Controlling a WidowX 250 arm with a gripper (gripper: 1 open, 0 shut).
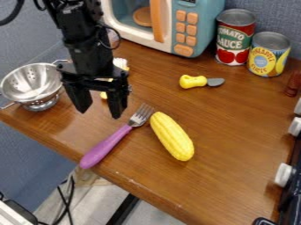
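My black gripper [99, 102] hangs in the air over the left side of the wooden table, its two fingers apart with nothing seen between them. To its lower right lies a purple-handled fork [108, 145], tines pointing up-right. A yellow corn cob [173, 137] lies to the right of the fork. Something yellow behind the gripper is mostly hidden by it.
A steel colander [26, 86] sits at the left edge. A toy microwave [189, 26], tomato can [233, 44], second can [268, 56] and yellow-handled small utensil [196, 81] are at the back. Dark appliances edge the right. The table just right of the corn is clear.
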